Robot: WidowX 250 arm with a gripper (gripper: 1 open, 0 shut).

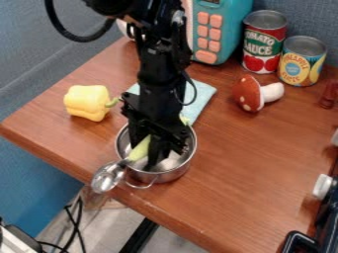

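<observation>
The black arm reaches down from the top of the camera view into a steel pot [164, 172] near the front edge of the table. Its gripper [157, 144] is inside the pot, over a pale yellow long object [137, 151], which it partly hides; whether the fingers are closed on it is unclear. A metal spoon [109, 178] rests at the pot's left front, sticking out over the table edge. A pale blue cloth [197, 94] lies behind the arm.
A yellow pepper [87, 101] is on the left, a toy mushroom [254, 93] right, with cans [263, 44], a teal toy [211, 25] behind. A black appliance [317, 227] stands at right front. The table's right middle is clear.
</observation>
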